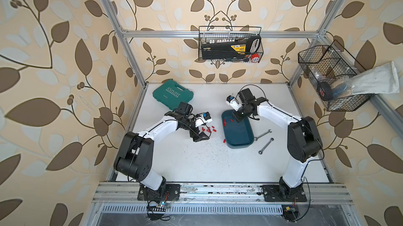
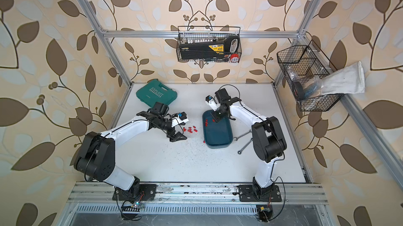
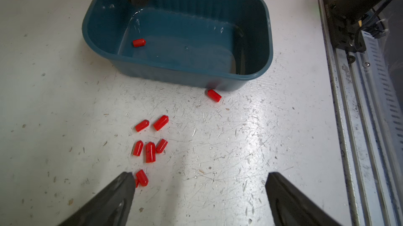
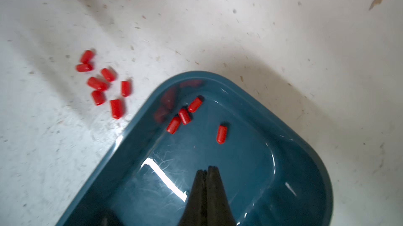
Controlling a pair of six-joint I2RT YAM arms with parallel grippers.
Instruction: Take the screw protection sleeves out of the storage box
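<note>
In the right wrist view, several red sleeves lie on the floor of the blue storage box (image 4: 251, 100). Three of them cluster at its far left corner; a single red sleeve (image 4: 221, 134) rests apart, ahead of my right fingertips. My right gripper is shut above the box floor with nothing between its fingers. Outside the box, several red sleeves (image 3: 150, 152) are scattered on the white table. My left gripper stands open over the table near them, empty. One red sleeve (image 3: 214, 95) touches or nearly touches the box's outer wall.
Two wrenches (image 1: 265, 145) lie right of the box. A green case (image 1: 172, 94) sits at the back left. The front of the table (image 1: 218, 165) is clear. Wire baskets (image 1: 230, 44) hang on the wall above the work area.
</note>
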